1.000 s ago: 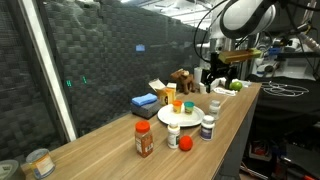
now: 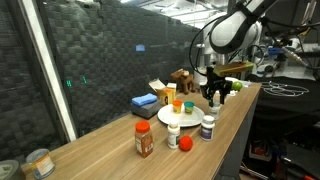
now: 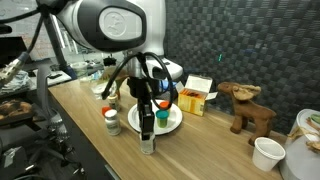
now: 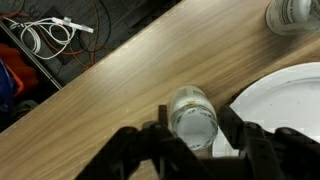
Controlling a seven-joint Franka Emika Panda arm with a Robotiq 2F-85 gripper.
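A small jar with a pale round lid [image 4: 194, 124] stands upright on the wooden counter. My gripper is above it, with the dark fingers [image 4: 153, 140] on either side of the lid. In the wrist view the fingers are parted around the jar; whether either finger touches it cannot be told. Exterior view 2 shows the jar [image 3: 147, 144] under the fingertips, near the counter's front edge. From exterior view 1, the jar [image 2: 215, 110] is partly covered by the gripper.
Close to the jar is a white plate [image 4: 272, 102] carrying colourful cups. A second jar [image 2: 207, 128], a white bottle [image 2: 173, 134], a red ball [image 2: 186, 143] and a red-lidded jar [image 2: 144, 140] stand nearby. The counter's left stretch is mostly clear.
My gripper has come down over the jar, from above it a second ago to around its top now. The jar and the other objects have stayed put.
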